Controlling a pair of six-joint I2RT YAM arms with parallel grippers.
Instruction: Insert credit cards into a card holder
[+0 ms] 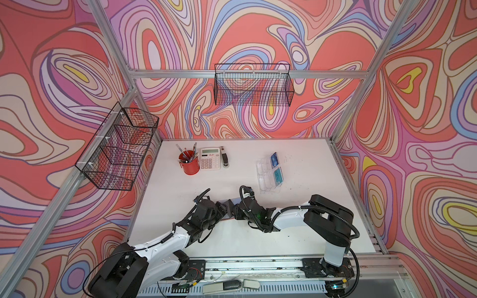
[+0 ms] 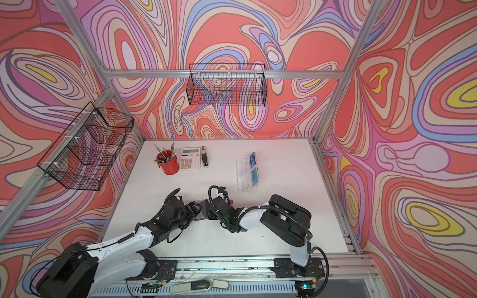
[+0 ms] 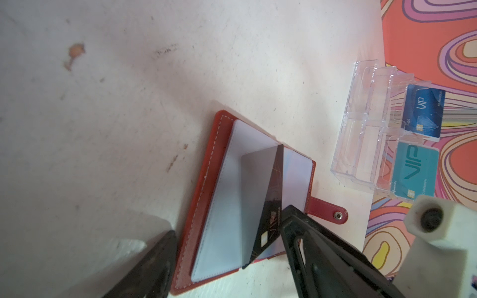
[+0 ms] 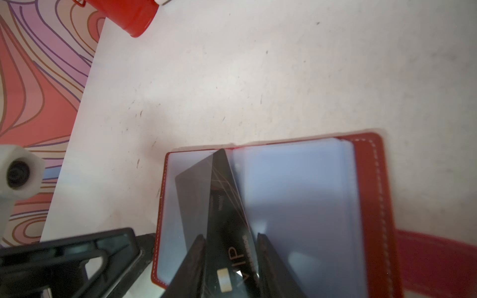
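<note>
A red card holder (image 3: 208, 178) with pale sleeves lies open on the near middle of the table. A black VIP card (image 4: 223, 223) sits in it, partly within a translucent sleeve. My left gripper (image 1: 221, 211) is at the holder's left part, its fingers part open around that end. My right gripper (image 1: 238, 211) is over the holder from the right, fingertips at the black card; whether they pinch it is unclear. A clear stand (image 1: 265, 173) holds a blue card (image 3: 423, 110) and a teal card (image 3: 415, 168).
A red pen cup (image 1: 190, 164), a pink calculator (image 1: 210, 160) and a dark stapler (image 1: 224, 158) stand at the back left. Wire baskets (image 1: 253, 87) hang on the frame. The table's right is mostly clear.
</note>
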